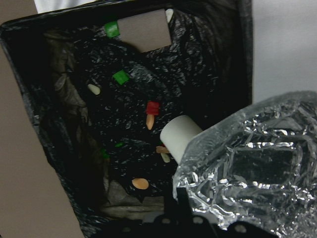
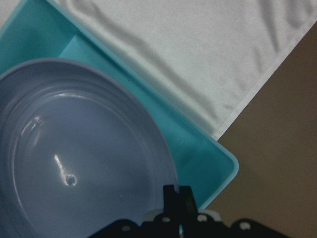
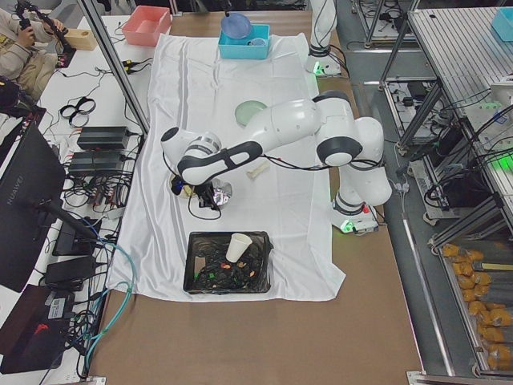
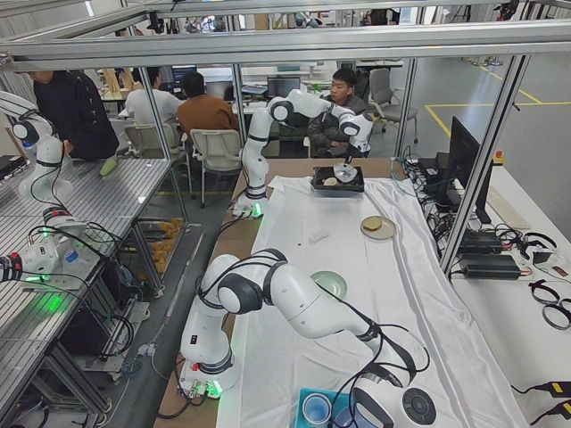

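My left gripper (image 3: pixel 207 197) is shut on a crumpled clear-and-silver plastic container (image 1: pixel 252 183), over the table short of the black-lined tray (image 3: pixel 198 285). In the left wrist view the tray holds a white cup (image 1: pixel 176 131), a grey block (image 1: pixel 143 32) and several small coloured pieces. At the far end, my right gripper is shut on the rim of a blue plate (image 2: pixel 84 148), held over a teal bin (image 2: pixel 198 163).
A green plate (image 3: pixel 250 112) and a small pale piece (image 3: pixel 258 170) lie on the white cloth (image 3: pixel 296 241). A beige plate (image 4: pixel 378 234) holds a yellow item. A pink bin (image 3: pixel 147 24) stands at the back left.
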